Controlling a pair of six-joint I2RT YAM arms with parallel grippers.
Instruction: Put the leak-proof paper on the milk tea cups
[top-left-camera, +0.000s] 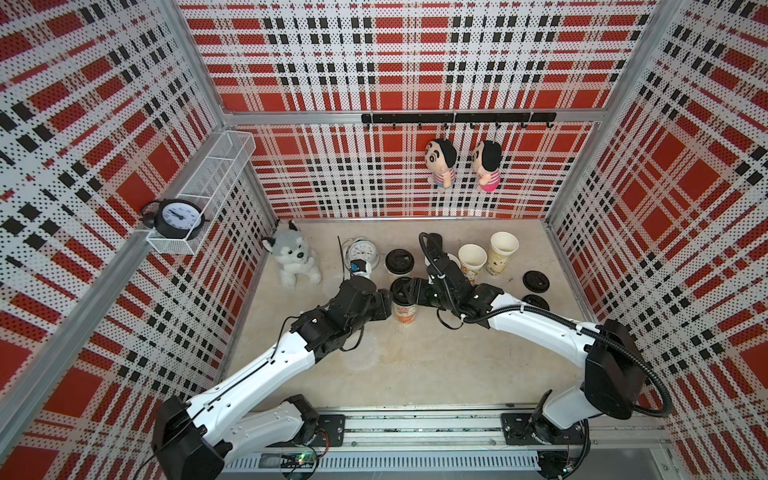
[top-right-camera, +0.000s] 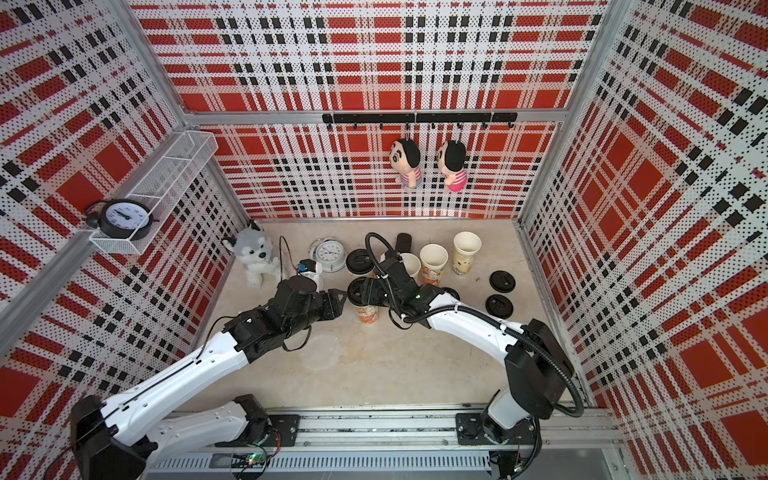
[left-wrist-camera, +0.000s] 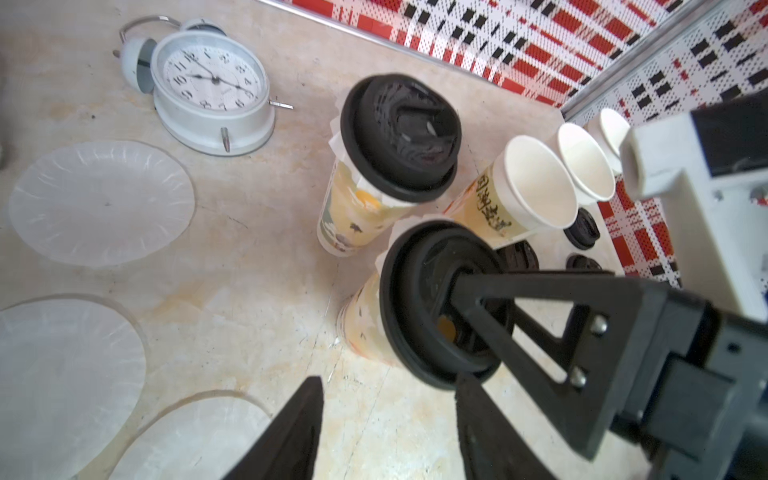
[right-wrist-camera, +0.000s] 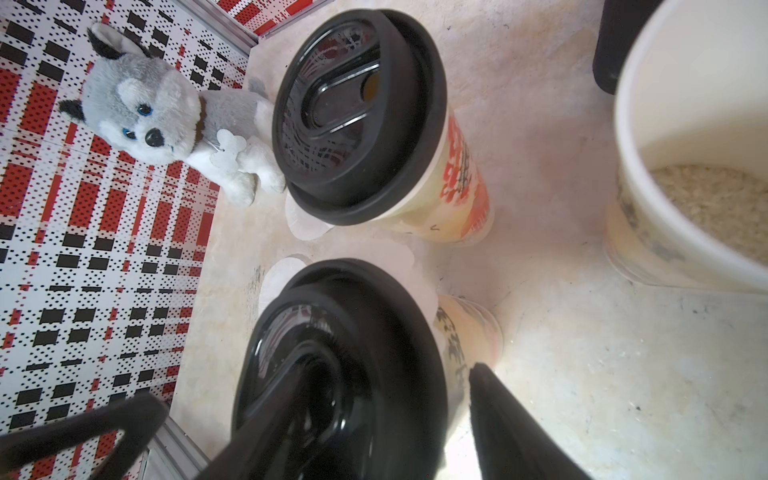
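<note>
A cup (left-wrist-camera: 361, 320) with a black lid (right-wrist-camera: 391, 371) and white paper under it stands at table centre; my right gripper (top-left-camera: 412, 292) is shut on that lid, its fingertips pressed at the top. My left gripper is part open just left of it, empty between its fingers. Behind, another lidded cup (left-wrist-camera: 352, 208) has white paper poking out below its lid. Round white paper sheets (left-wrist-camera: 101, 200) lie on the table left of the cups in the left wrist view.
Open cups (top-left-camera: 502, 249) stand at back right beside loose black lids (top-left-camera: 536, 280). An alarm clock (left-wrist-camera: 209, 84) and plush husky (top-left-camera: 294, 254) are at back left. The front table is clear.
</note>
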